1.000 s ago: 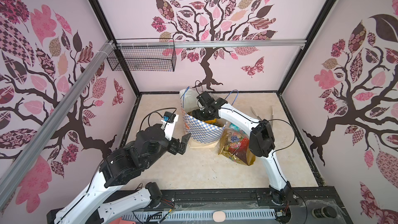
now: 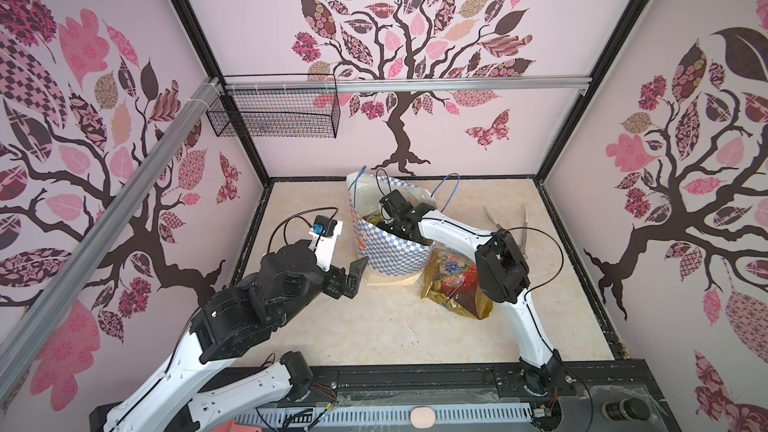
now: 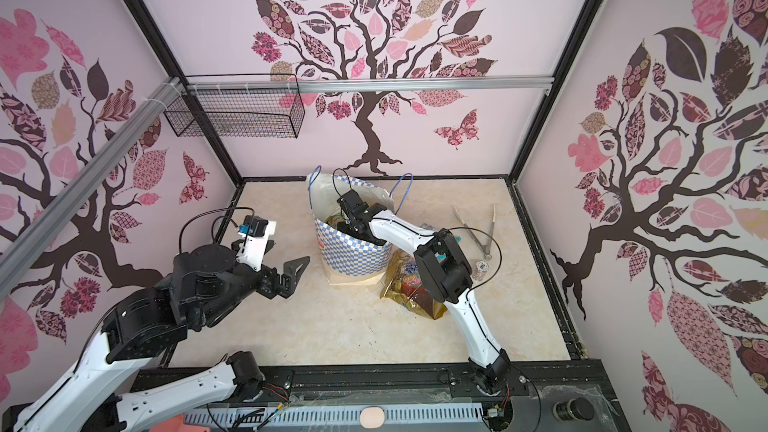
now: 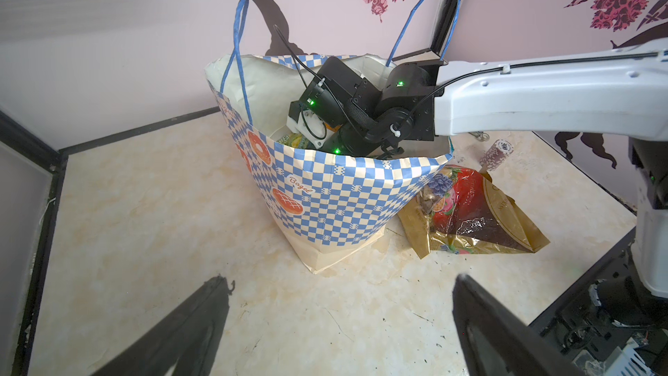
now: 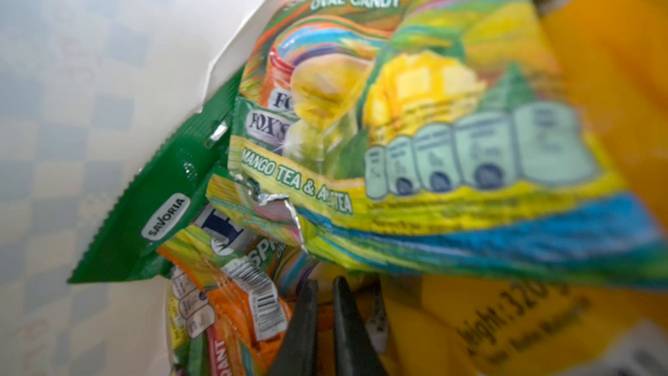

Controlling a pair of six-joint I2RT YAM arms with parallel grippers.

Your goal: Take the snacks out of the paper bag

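Note:
The paper bag (image 4: 334, 195), checked blue and white with blue handles, stands upright on the table. My right gripper reaches down into it; its fingers stand close together with a narrow gap, and whether anything is pinched there cannot be made out. Right above the tips hangs a Fox's candy bag (image 5: 417, 132). Around them lie a green Savoria packet (image 5: 156, 202), an orange packet with a barcode (image 5: 257, 292) and a yellow packet (image 5: 501, 327). My left gripper is wide open and empty, outside the bag at its front left.
A gold and red snack bag (image 4: 480, 216) lies on the table just right of the paper bag. Farther right are a small patterned cylinder (image 4: 496, 154) and tongs (image 3: 480, 233). A wire basket (image 2: 276, 112) hangs at the back left. The front of the table is clear.
My right gripper is deeper in the paper bag than it was a second ago. My left arm has stayed still.

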